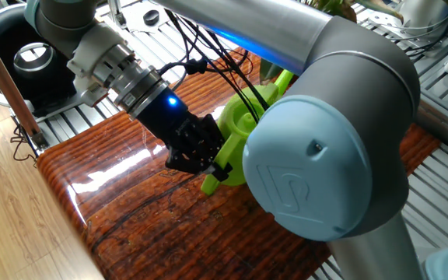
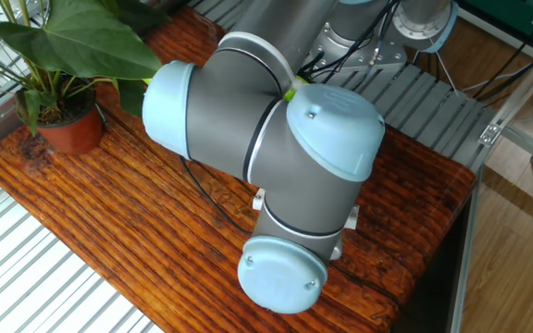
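Note:
A bright green watering can (image 1: 229, 120) shows at the middle of exterior view 1, its right part hidden behind the robot's blue-capped joint. My black gripper (image 1: 219, 165) is shut on its handle (image 1: 209, 183), with black fingers on the green strip. What looks like the spout (image 1: 285, 80) sticks out toward the upper right. Whether the can touches the table is hard to tell from here. In exterior view 2 the arm hides the gripper and nearly all of the can; only a small bit of green shows between the arm's joints.
A potted plant with a reddish-brown pot (image 2: 74, 129) stands at the left of the wooden table (image 2: 91, 217). Dark cables (image 1: 232, 74) hang above the can. The front left of the table (image 1: 142, 214) is bare in exterior view 1.

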